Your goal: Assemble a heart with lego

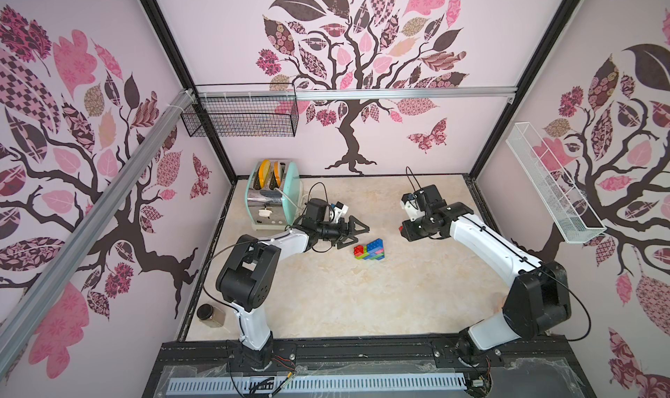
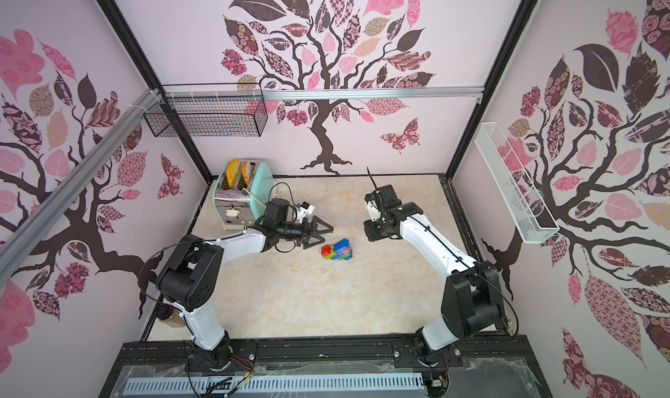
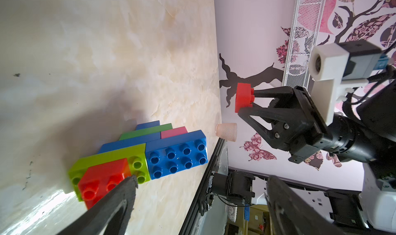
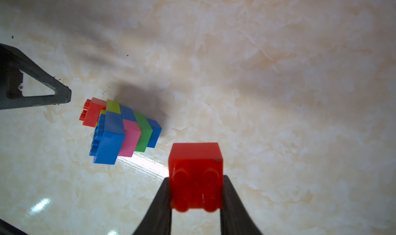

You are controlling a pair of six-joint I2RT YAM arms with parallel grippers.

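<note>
My right gripper is shut on a red brick (image 4: 195,152), held above the table to the right of the assembly, its studs facing the gripper. On the table rests the stepped lego assembly (image 1: 372,250). It narrows through a pink brick (image 4: 130,136) and a green brick (image 4: 143,132) to a small blue brick (image 4: 153,133). On its wide side sit a blue studded brick (image 3: 176,154), a lime brick (image 3: 140,162) and another red brick (image 3: 103,179). Beside the assembly's red end my left gripper (image 1: 354,231) stands open, nothing between its fingers.
A mint toaster (image 1: 272,194) stands at the back left and a dark-lidded jar (image 1: 210,315) at the front left. Wire baskets hang on the walls. The table front (image 1: 335,303) is clear between the jar at the left and a cup at the right.
</note>
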